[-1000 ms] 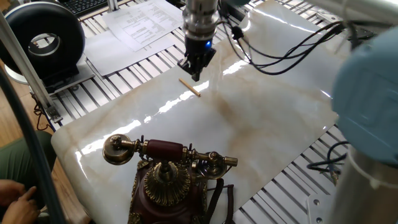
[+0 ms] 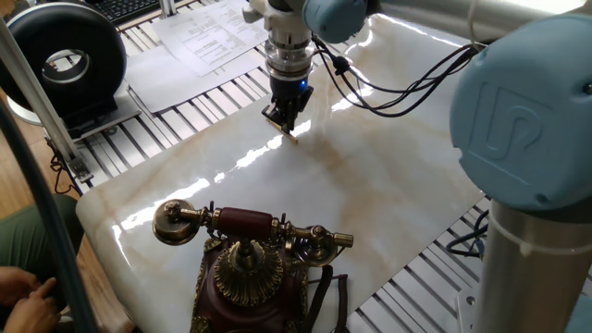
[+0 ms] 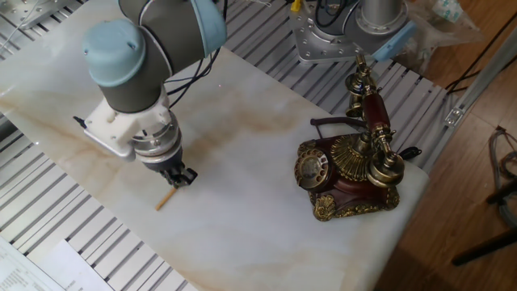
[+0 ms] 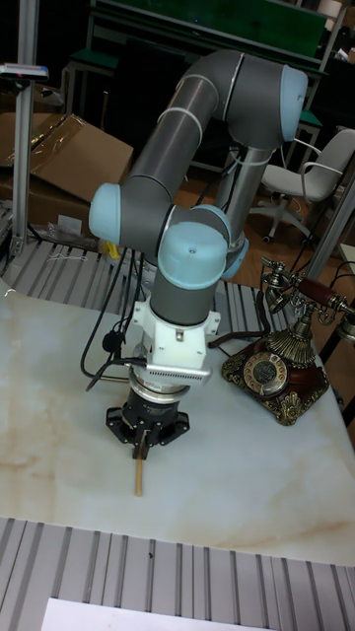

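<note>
A thin, light wooden stick (image 3: 166, 199) lies on the marbled tabletop; its near end (image 4: 139, 479) sticks out from under the gripper. My gripper (image 4: 141, 451) points down over the stick's other part, its fingertips low, at or just above the table. In exterior view 1 the gripper (image 2: 288, 131) hides most of the stick, leaving one end (image 2: 294, 140) in sight. The fingertips look close together around or over the stick, but they are small and dark, so whether they grip it does not show.
An ornate red and brass rotary telephone (image 3: 355, 162) stands on the same tabletop, well apart from the gripper. Paper sheets (image 2: 208, 37) and a black ring-shaped device (image 2: 65, 60) lie beyond the table's edge. The marbled surface between stick and telephone is clear.
My gripper has come down and over to the stick, which lay uncovered a second ago and is now mostly hidden behind it. The telephone has stayed put.
</note>
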